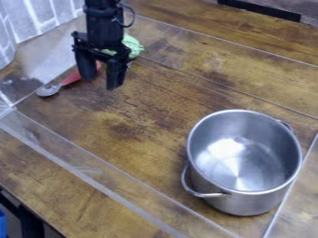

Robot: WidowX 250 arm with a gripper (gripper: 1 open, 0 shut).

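Observation:
My black gripper [102,67] is at the upper left, above a metal spoon with a red handle [54,86] and beside a green cloth-like item [139,47]. Its fingers appear spread; whether anything is between them is unclear. The spoon's handle runs behind the gripper.
A large steel pot [243,163] stands at the lower right. The wooden table [149,130] is clear in the middle and upper right. A clear edge or barrier runs along the left side.

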